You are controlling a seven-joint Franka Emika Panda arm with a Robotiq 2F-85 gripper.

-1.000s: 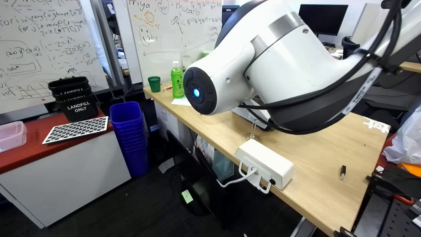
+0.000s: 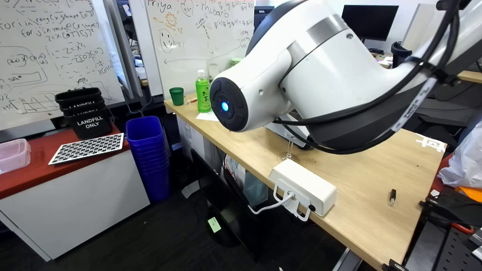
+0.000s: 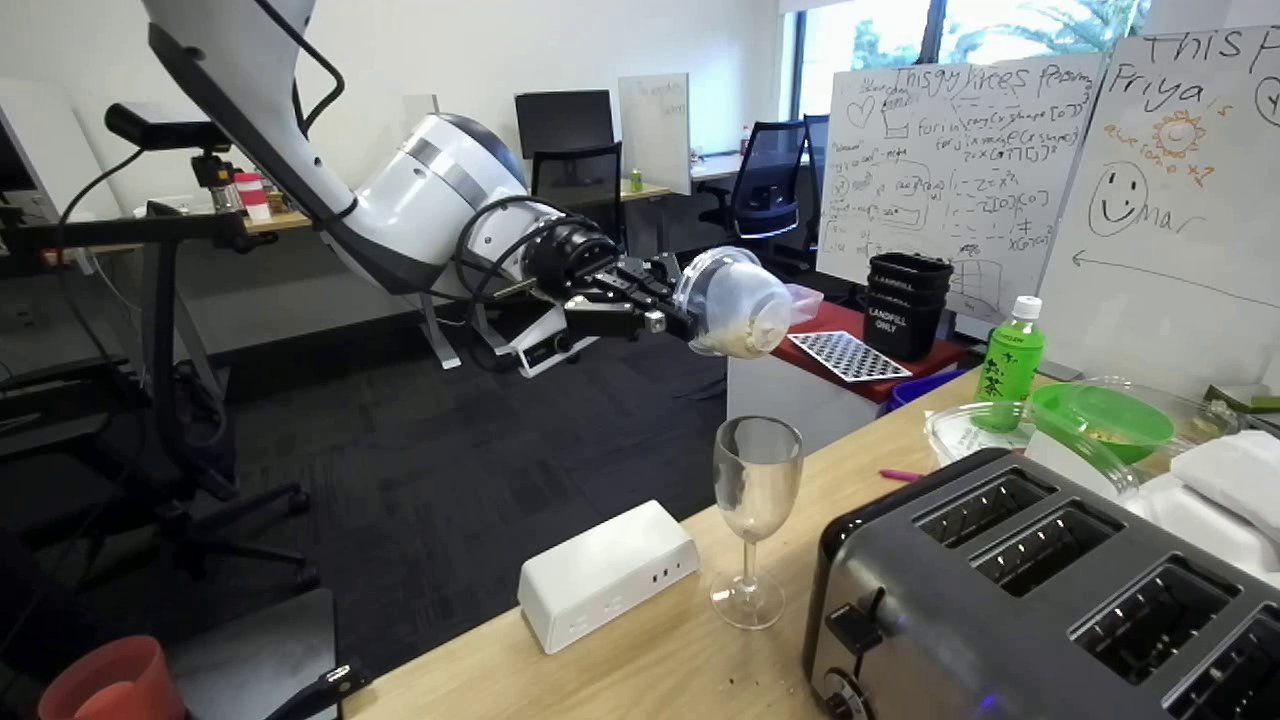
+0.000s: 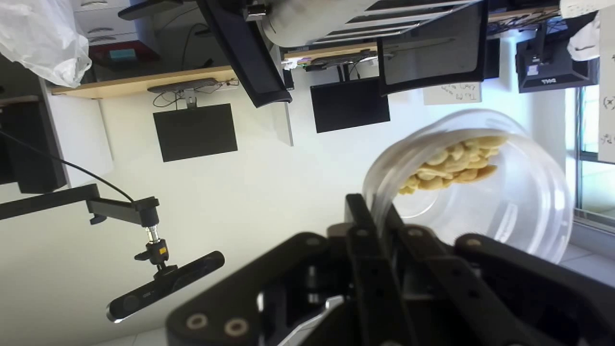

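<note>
My gripper is shut on the rim of a clear plastic cup (image 3: 728, 300). Pale nuts (image 4: 455, 164) lie gathered along one side of the cup's inside in the wrist view. Exterior view 2 shows the cup tilted, held in the air higher than the wine glass (image 3: 758, 480) and apart from it. That glass stands upright on the table (image 3: 564, 684). In exterior view 1 the arm hides both the gripper and the cup.
A white power box (image 3: 606, 576) sits at the table edge left of the glass, with a grey toaster (image 3: 1032, 588) to its right. Farther back are a green bottle (image 3: 1010, 360) and a green bowl (image 3: 1101, 420). Exterior view 1 shows bare tabletop beside a small black object (image 2: 392, 197).
</note>
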